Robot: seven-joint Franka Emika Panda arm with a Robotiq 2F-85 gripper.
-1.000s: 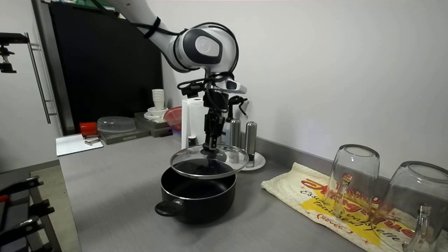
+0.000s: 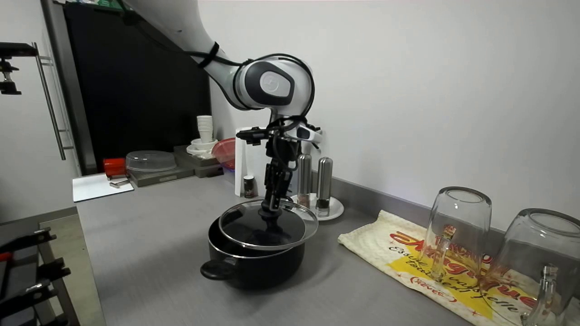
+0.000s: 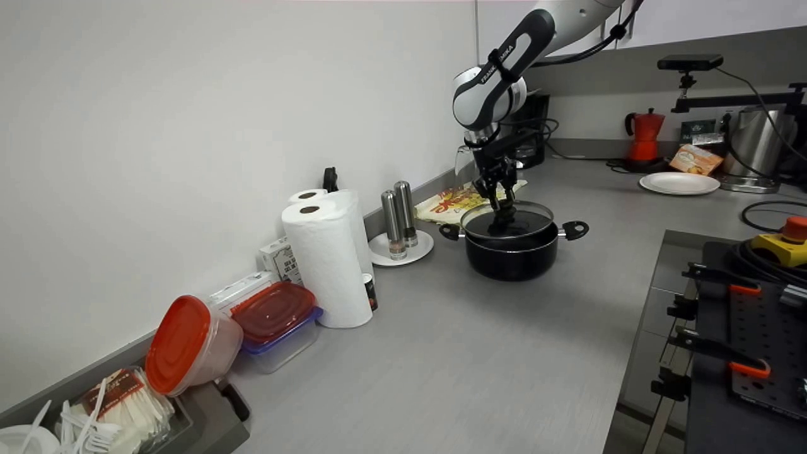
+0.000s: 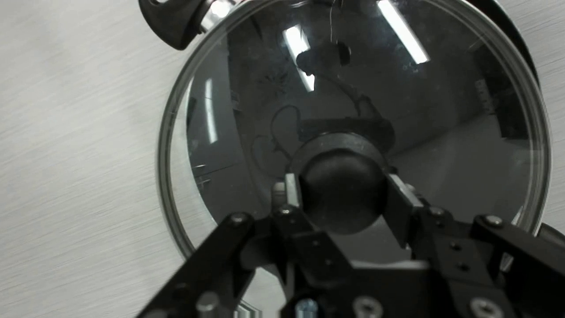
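A glass lid (image 2: 255,228) with a metal rim and a round black knob (image 4: 343,191) is tilted over a black pot (image 2: 253,271). In the wrist view, my gripper is shut on the knob, one finger on each side of it. The lid lies off-centre toward the back wall, so part of the pot's mouth shows at the front left in exterior view 1. Whether its rim touches the pot cannot be told. In exterior view 2 the pot (image 3: 510,261) stands upright with both side handles visible.
Behind the pot, two grinders (image 2: 323,184) stand on a white plate (image 2: 332,209). To the right are a printed cloth (image 2: 402,255) and upturned glass mugs (image 2: 459,233). Paper towel rolls (image 3: 329,265) stand by the wall. The counter (image 3: 439,371) in front is clear.
My gripper and the lid have come down toward the pot, and the lid is now more tilted, covering more of the opening. The pot has not moved.
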